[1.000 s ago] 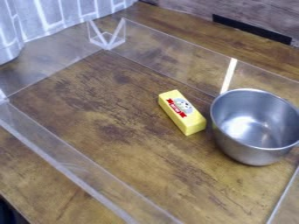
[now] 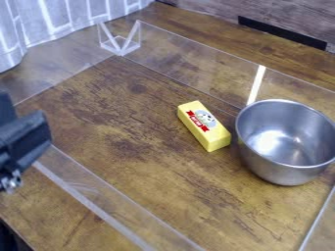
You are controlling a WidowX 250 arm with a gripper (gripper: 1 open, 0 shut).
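Note:
A yellow box with a red label (image 2: 205,125) lies on the wooden table inside clear plastic walls, just left of a steel bowl (image 2: 284,152). At the left edge of the camera view, a dark, blurred part of the arm or gripper reaches in, well apart from the box and bowl; its fingertips and whether it is open or shut cannot be made out.
Clear plastic walls (image 2: 105,207) border the work area on the sides and back. The table (image 2: 118,118) is clear left of the box. A white curtain hangs at the back left.
A dark part of the robot has come into view from the left edge. The box and bowl have stayed in place.

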